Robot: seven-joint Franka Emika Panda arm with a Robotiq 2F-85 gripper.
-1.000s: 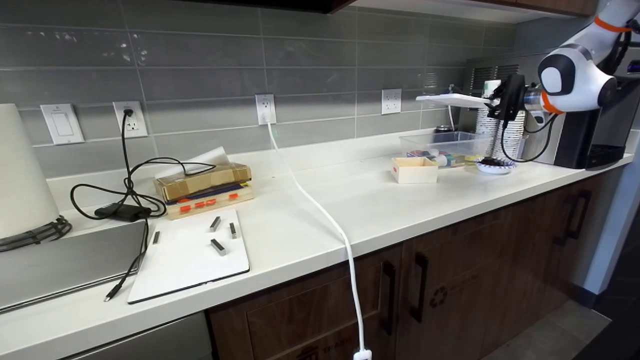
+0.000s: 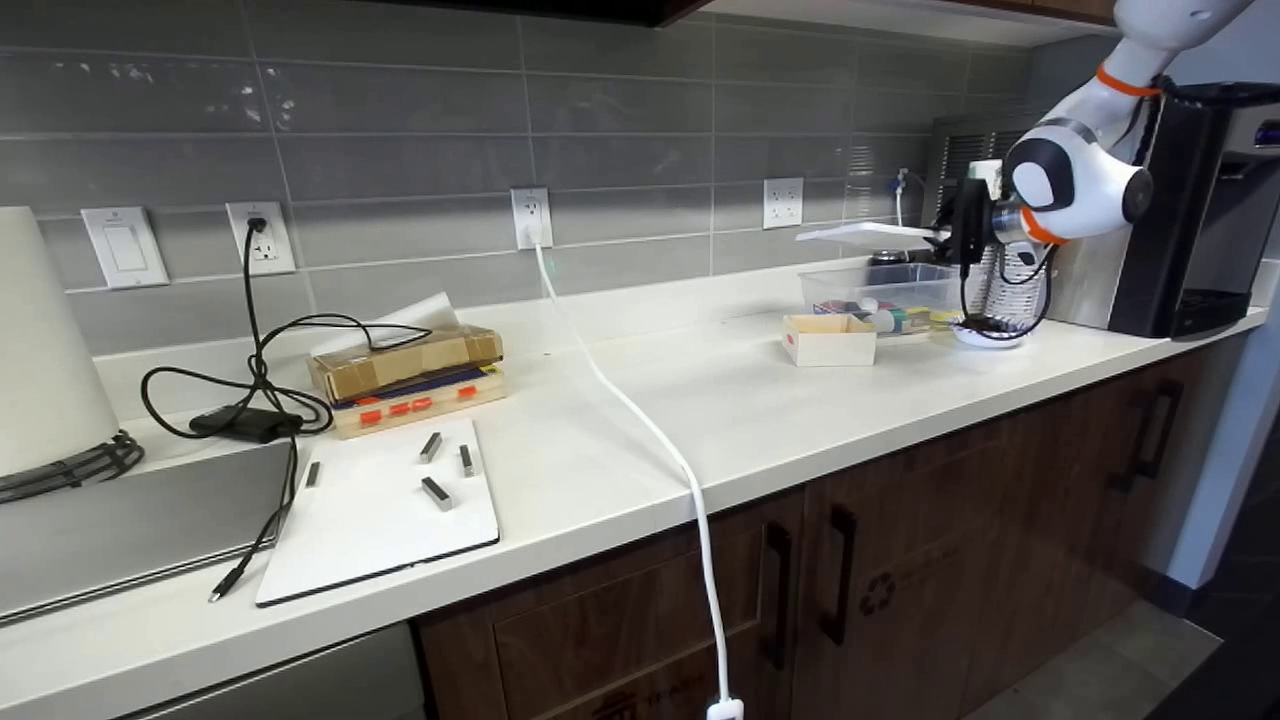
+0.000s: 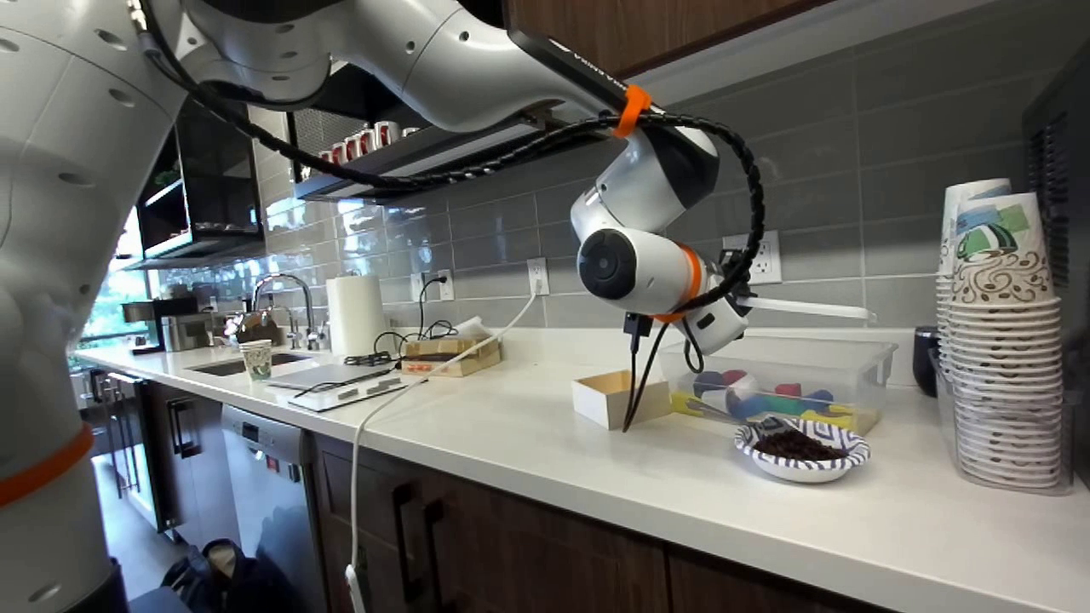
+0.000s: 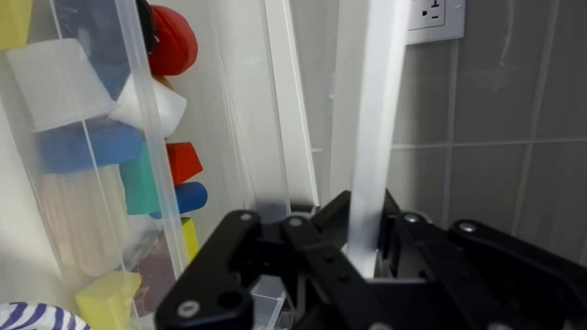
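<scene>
My gripper (image 2: 945,235) is shut on a flat white panel (image 2: 866,234), holding it level by one edge above the clear plastic bin (image 3: 876,359). From the side, the panel (image 3: 807,307) shows as a thin slab jutting toward the right, clear of the bin's rim. In the wrist view the same panel (image 4: 378,126) appears edge-on as a pale strip rising from between the black fingers. Inside the bin lie colored blocks, among them a red block (image 4: 183,162), and a white cup (image 4: 63,82). The bin has no cover on it.
A small open wooden box (image 3: 605,400) stands beside the bin. In front sits a patterned bowl (image 3: 804,468) with dark contents; stacked paper cups (image 3: 1001,378) stand to the right. Behind is the tiled wall (image 4: 495,99). The middle of the counter (image 2: 624,420) is mostly clear, crossed by a white cable.
In exterior view 1 my gripper and the white panel have shifted left and somewhat lower. The panel stays held; the bin, box and bowl have not moved.
</scene>
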